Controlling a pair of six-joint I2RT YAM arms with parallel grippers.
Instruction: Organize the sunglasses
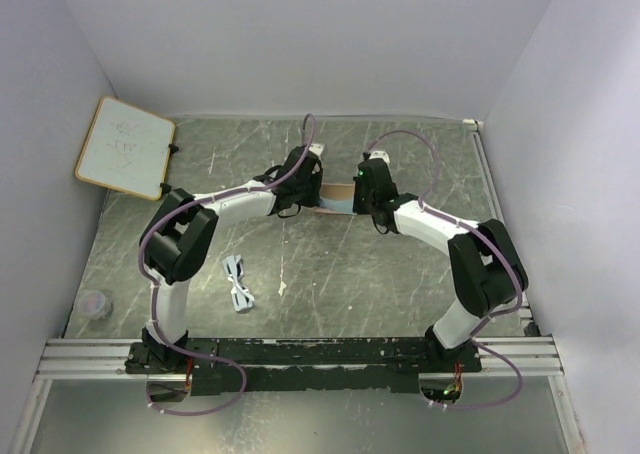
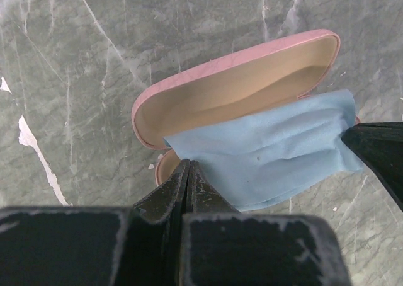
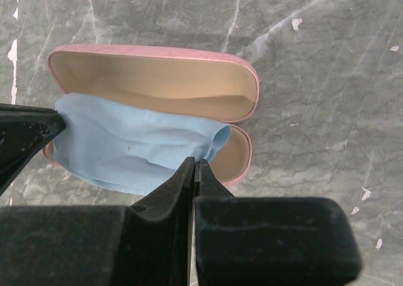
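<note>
An open pink glasses case with a beige lining point(image 2: 239, 87) lies on the table, its lid point(image 3: 151, 78) tipped back. A light blue cloth point(image 3: 132, 144) spans the lower half and covers most of it. My left gripper is shut on one end of the cloth, by the left end of the case. At the other end, my right gripper is shut, with the cloth's edge at its fingertips. No sunglasses show; what lies under the cloth is hidden.
A grey-and-white item point(image 1: 238, 282) lies on the table at left front, too small to identify. Further left stands a clear round container point(image 1: 95, 304). A whiteboard point(image 1: 125, 146) leans at the back left. The front middle of the table is clear.
</note>
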